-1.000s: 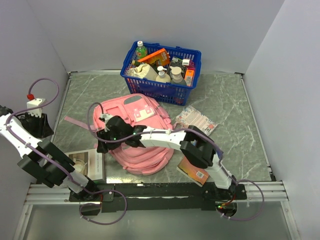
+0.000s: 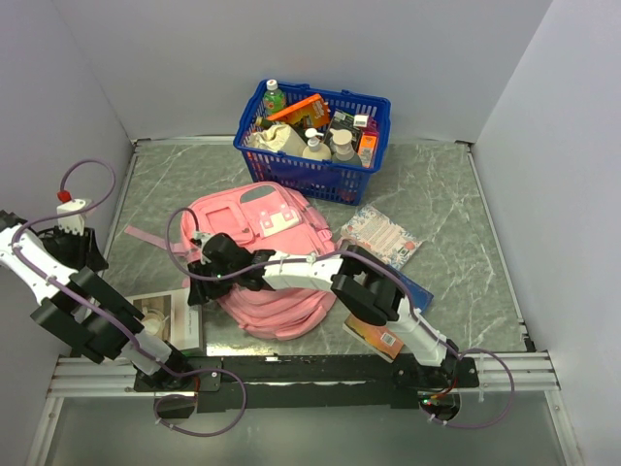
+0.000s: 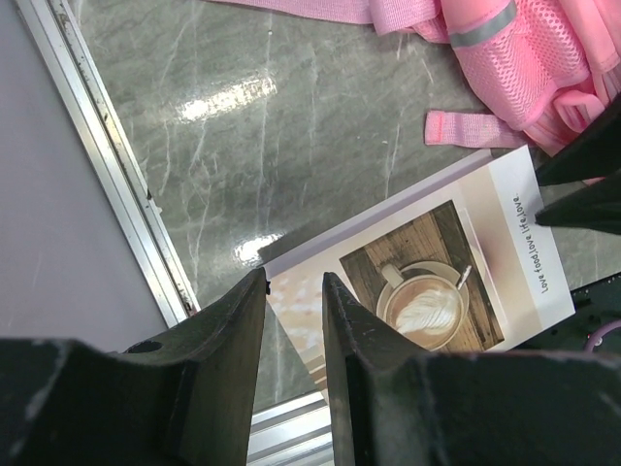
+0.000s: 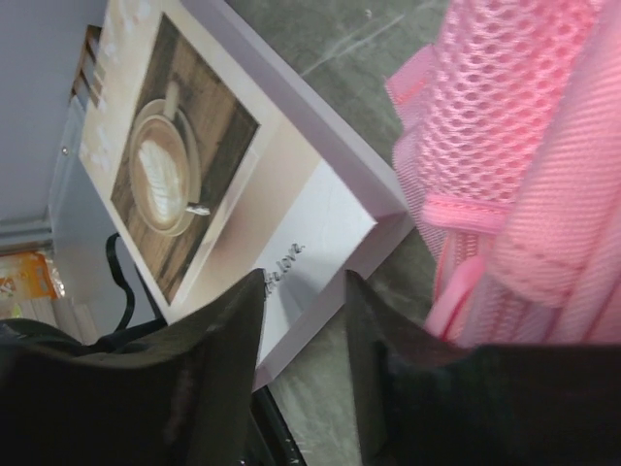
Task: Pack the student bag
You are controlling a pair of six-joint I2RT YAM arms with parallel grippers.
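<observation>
A pink backpack (image 2: 278, 311) lies open-side up in the middle of the table. At its lower left lies a white book with a coffee picture (image 2: 177, 325). My left gripper hangs part open over the left end of this book (image 3: 427, 309), nothing clearly between its fingers. My right gripper is part open above the book's other end (image 4: 310, 253), beside the backpack's mesh pocket (image 4: 485, 97); whether it touches the book I cannot tell.
A full blue basket (image 2: 316, 181) stands at the back. More books (image 2: 378, 235) lie right of the backpack, partly under my right arm. The table's right side is otherwise clear. A wall and metal edge (image 3: 116, 175) border the left.
My right gripper has shifted slightly down beside the book. The left gripper has moved a little. The backpack and books look unchanged.
</observation>
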